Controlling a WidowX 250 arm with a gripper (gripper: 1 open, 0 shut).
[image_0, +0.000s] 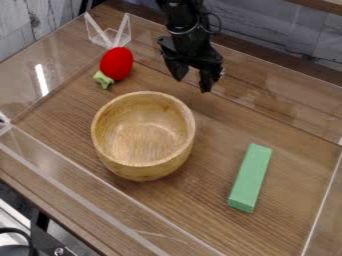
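Observation:
My dark gripper (189, 68) hangs at the top centre of the camera view, low over bare wooden table, fingers pointing down and apart. I see nothing held in it. A red oval object (115, 63) with a small green piece at its lower end lies to its left. A large tan bowl (142, 156) sits in front of the gripper, and a long green block (250, 178) lies at the right front.
A translucent white item (110, 32) stands at the back left. The table's right half (274, 100) is mostly bare. A dark cable or part shows at the bottom left corner.

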